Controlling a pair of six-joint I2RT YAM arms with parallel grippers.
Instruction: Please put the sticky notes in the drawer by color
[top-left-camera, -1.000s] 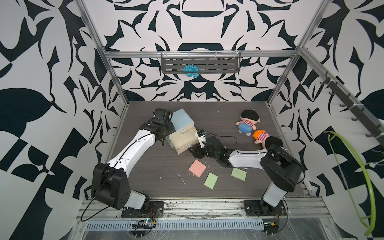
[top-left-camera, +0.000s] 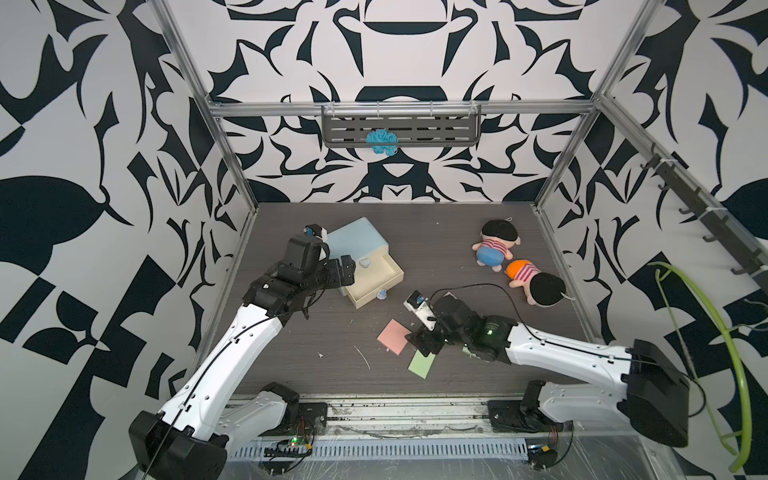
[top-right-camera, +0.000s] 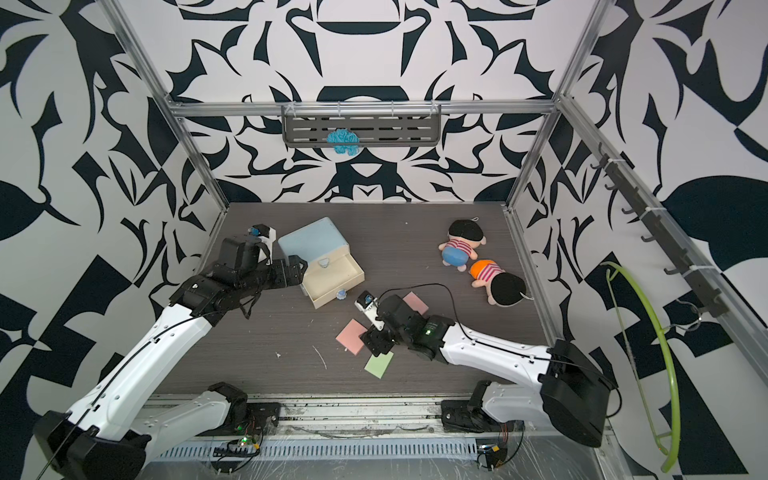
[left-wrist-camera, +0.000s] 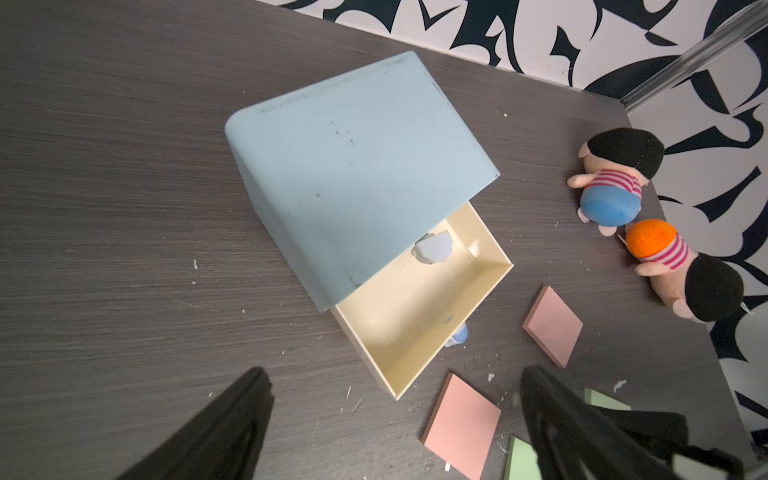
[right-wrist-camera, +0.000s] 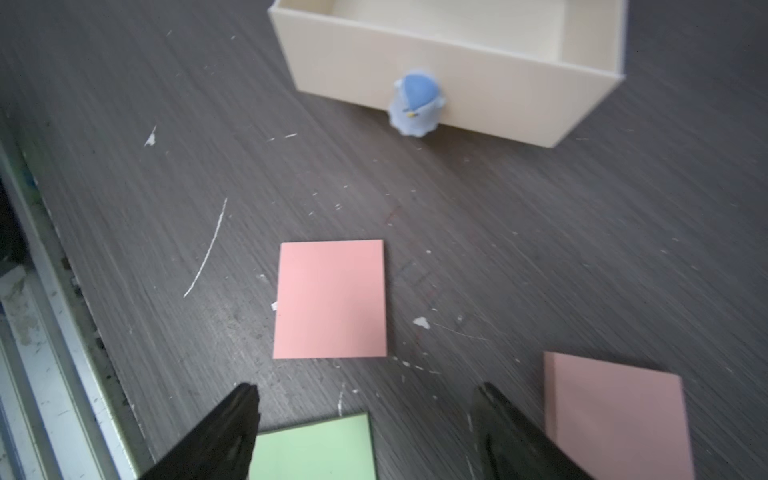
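A pale blue cabinet (left-wrist-camera: 352, 160) has its cream drawer (top-left-camera: 370, 284) pulled out, with a blue bird knob (right-wrist-camera: 416, 104). In front lie a pink pad (right-wrist-camera: 329, 298), a green pad (right-wrist-camera: 312, 448), a second pink pad (right-wrist-camera: 617, 412) and a second green pad (left-wrist-camera: 608, 400). My left gripper (top-left-camera: 340, 272) hangs open at the cabinet's left, nothing between its fingers. My right gripper (top-left-camera: 422, 344) is low over the front pads, its blurred fingers apart with nothing held.
Two plush dolls (top-left-camera: 544, 289) lie at the right of the table. A shelf (top-right-camera: 400, 128) with a blue puff is on the back wall. The table left of the cabinet is clear.
My right gripper has moved from beside the drawer toward the front and right, over the pads. The left arm has shifted, its elbow swinging outward to the left.
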